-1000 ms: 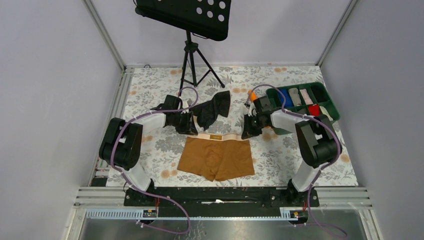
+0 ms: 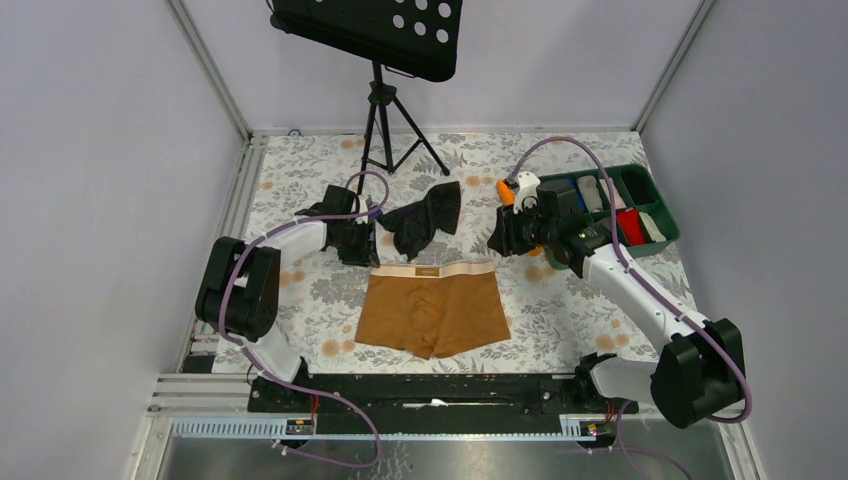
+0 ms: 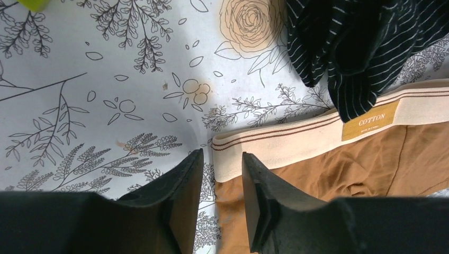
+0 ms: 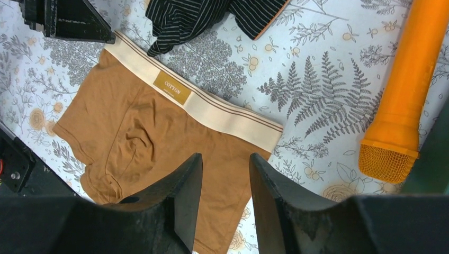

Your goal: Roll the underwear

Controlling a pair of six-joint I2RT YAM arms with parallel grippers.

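Observation:
Brown boxer briefs (image 2: 430, 315) lie flat, cream waistband (image 2: 460, 268) toward the back, with a COTTON label (image 4: 172, 87). In the left wrist view my left gripper is part open at the waistband's left corner, nothing seen held between its fingers. My right gripper hangs above and to the right of the waistband's right end, part open, with the briefs, striped cloth and an orange microphone-like object visible below it.
A black striped garment (image 2: 425, 215) lies behind the briefs. An orange microphone-like object (image 4: 397, 95) and a green compartment box (image 2: 660, 220) are at the right. A black stand (image 2: 384, 100) stands at the back.
My right gripper has risen and moved right, away from the waistband. My left arm moved slightly to the left by the left corner. The waistband sits slightly farther back than a second ago.

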